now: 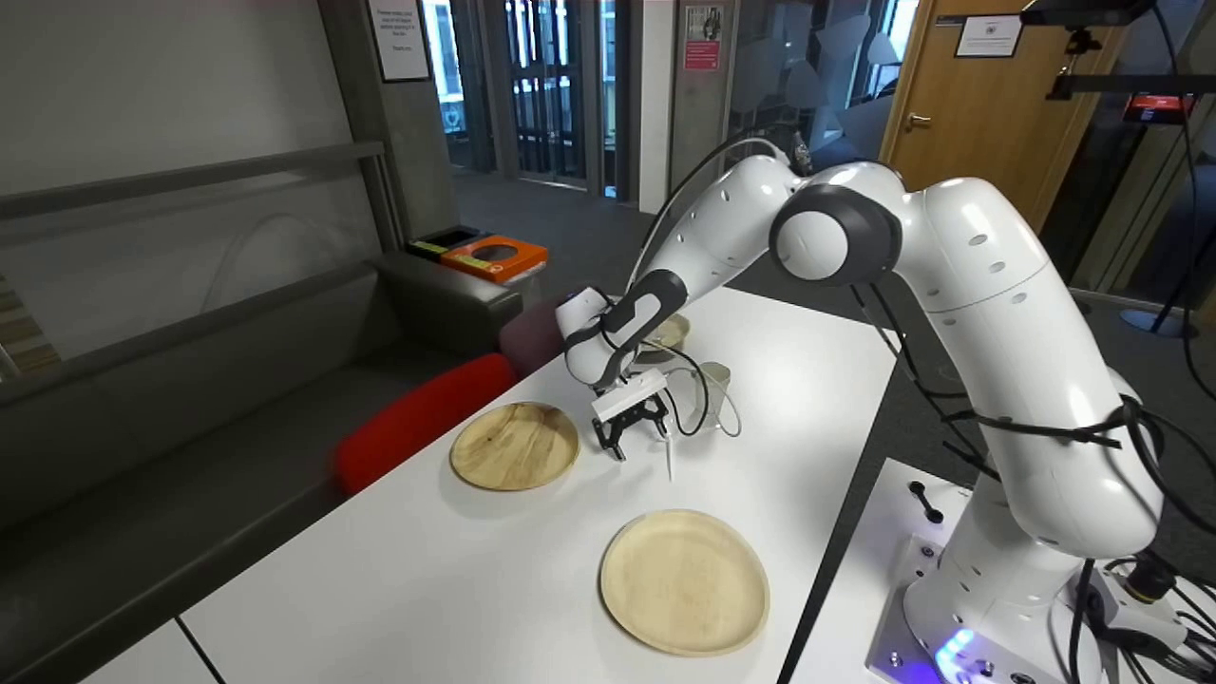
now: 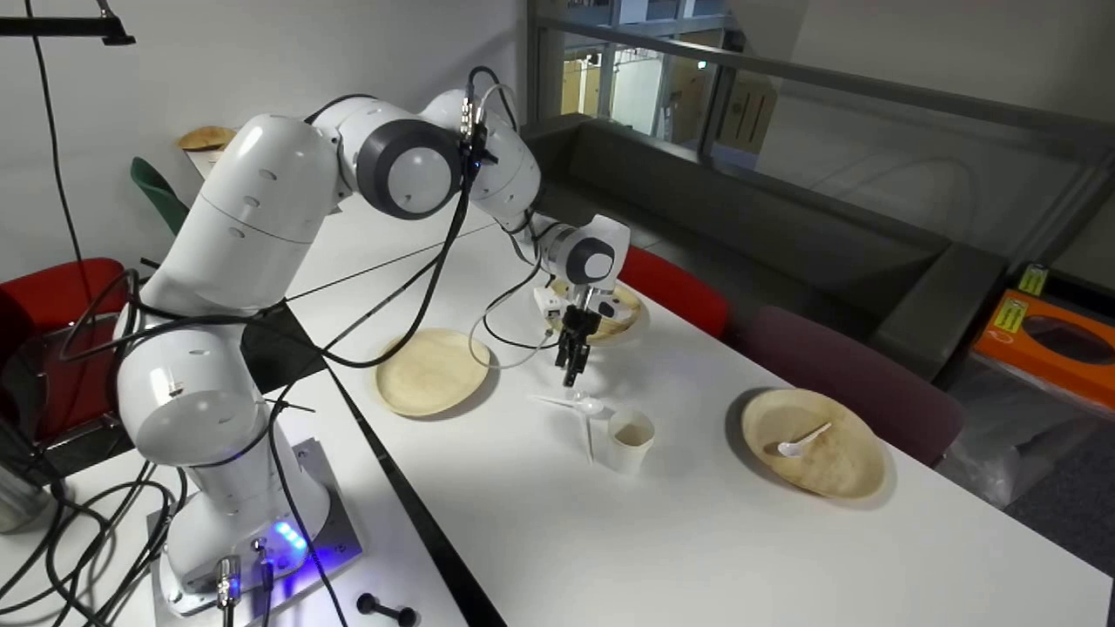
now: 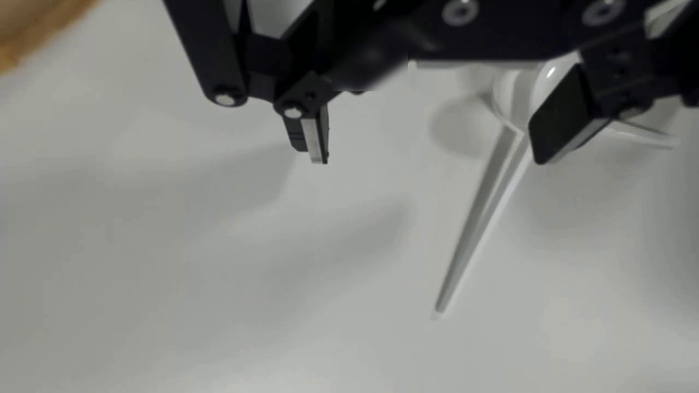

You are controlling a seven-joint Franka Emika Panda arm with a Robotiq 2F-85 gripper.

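Observation:
My gripper stands open above the white table, its two fingers wide apart with nothing between them. In the wrist view a white plastic spoon [image 3: 481,206] lies below, its handle reaching under the space between the fingers and its bowl partly behind the right finger. Another white utensil [image 3: 639,134] shows beyond that finger. From the second exterior view, the gripper [image 2: 571,378] hangs just behind the crossed utensils [image 2: 586,406]. Beside them a pale paper cup [image 2: 630,441] stands upright.
A wooden plate [image 2: 818,467] holds a white spoon [image 2: 804,440]. An empty pale plate [image 1: 684,583] lies toward the near side, and a darker wooden plate [image 1: 515,446] is left of the gripper. Much of the white tabletop is bare.

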